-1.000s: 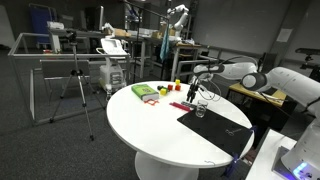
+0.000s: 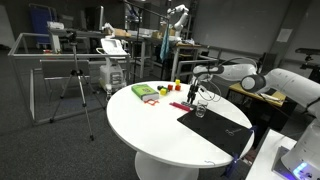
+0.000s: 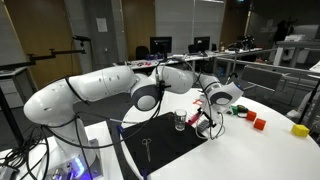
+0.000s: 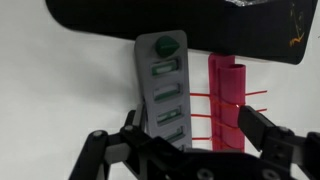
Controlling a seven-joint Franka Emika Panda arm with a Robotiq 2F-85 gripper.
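A grey bar (image 4: 166,90) with a row of slots and a dark green piece at one end lies on the white table in the wrist view. Beside it, to the right, is a dark red object (image 4: 228,95) with thin red strands sticking out; it also shows as a red shape (image 2: 181,106) in exterior view 1. My gripper stands open over the near part of the bar, its fingers apart on either side. Whether the fingers touch the bar, I cannot tell. In exterior view 2 the gripper (image 3: 207,128) is low over the table.
A black mat (image 2: 215,133) covers part of the white round table, with a clear or metallic cup (image 3: 180,120) at its edge. A green box (image 2: 145,92) and several small coloured objects sit farther off. The table's left side (image 2: 135,125) is free.
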